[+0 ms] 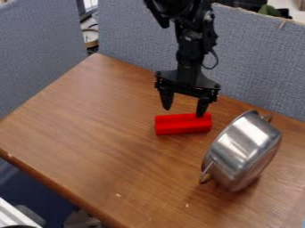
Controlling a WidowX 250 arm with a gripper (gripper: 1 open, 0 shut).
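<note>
A long red block (pixel 183 124) lies on the wooden table (pixel 84 134), near the middle. My black gripper (pixel 184 110) is just above and behind it, open, its fingers pointing down on either side, with nothing seen between them. To the right, a steel pot (pixel 243 151) with handles rests tipped on its side.
Grey padded panels (pixel 42 58) border the table at the left and back. The left half of the table is clear. The table's front left edge drops to a dark floor.
</note>
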